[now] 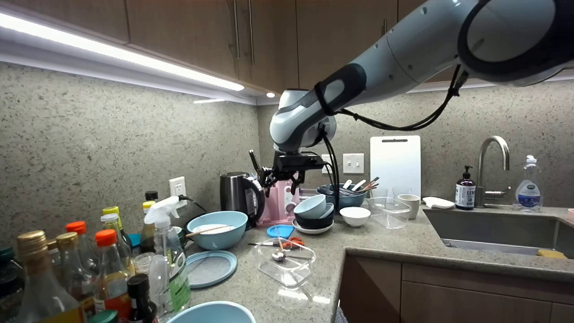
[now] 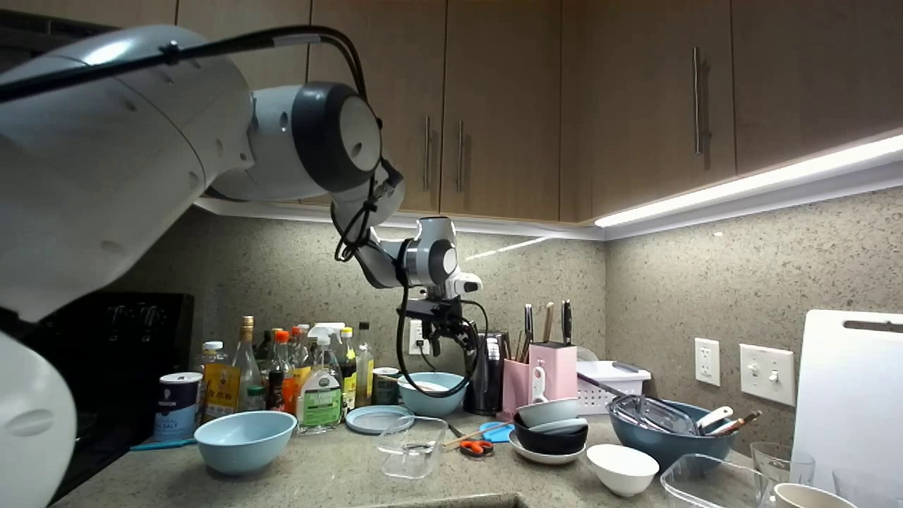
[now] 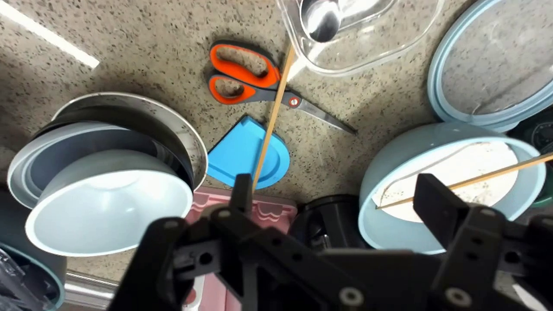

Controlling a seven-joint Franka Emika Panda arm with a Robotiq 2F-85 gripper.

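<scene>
My gripper hangs above the back of the counter, fingers wide apart and nothing between the fingers. Under it in the wrist view are the pink knife block point(image 3: 269, 212) and the black kettle point(image 3: 329, 220). A light blue bowl point(image 3: 376, 191) with white contents and a chopstick laid across it is at the right finger's side. To the left is a stack of bowls with a pale blue bowl point(image 3: 109, 207) on top. Orange-handled scissors point(image 3: 243, 75), a blue scraper-like piece point(image 3: 236, 155) and a wooden chopstick point(image 3: 272, 124) lie on the counter, the chopstick crossing both.
A clear container point(image 1: 288, 272) holding a spoon and a round blue-rimmed lid point(image 1: 212, 268) lie nearer the front. Bottles point(image 1: 107, 269) crowd the left. A white bowl point(image 1: 355, 216) and the sink point(image 1: 495, 229) are to the right. Upper cabinets point(image 1: 344, 43) overhang the back.
</scene>
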